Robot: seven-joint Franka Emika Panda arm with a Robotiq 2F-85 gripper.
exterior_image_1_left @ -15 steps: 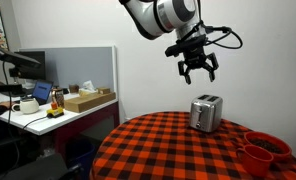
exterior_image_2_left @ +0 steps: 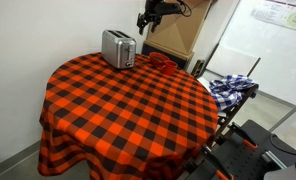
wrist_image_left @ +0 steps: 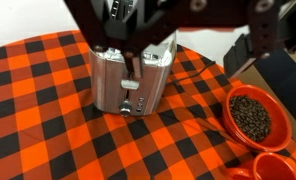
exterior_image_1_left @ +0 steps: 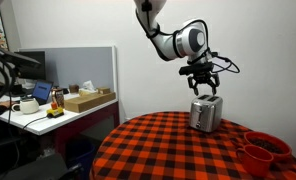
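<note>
A silver toaster [exterior_image_1_left: 205,113] stands upright near the back of the table, its slots facing up. My gripper [exterior_image_1_left: 205,89] hangs just above it, fingers pointing down and apart, with nothing visible between them. In the wrist view, the toaster [wrist_image_left: 128,85] shows its lever and dial, while blurred parts of the gripper cover its top. Whether the fingers touch the toaster cannot be told. The second exterior view has the toaster [exterior_image_2_left: 118,49] at the far end of the table.
On the checked red-and-black tablecloth [exterior_image_1_left: 153,145], a red bowl [wrist_image_left: 258,115] of small brown pieces sits right of the toaster, close to a red mug [wrist_image_left: 271,167]. Open cloth lies left of and in front of the toaster. A side desk [exterior_image_1_left: 63,115] holds boxes and a laptop.
My gripper has come down toward the toaster's top and shifted slightly right. Its fingertips look closer together than before. The toaster and the red dishes have stayed put.
</note>
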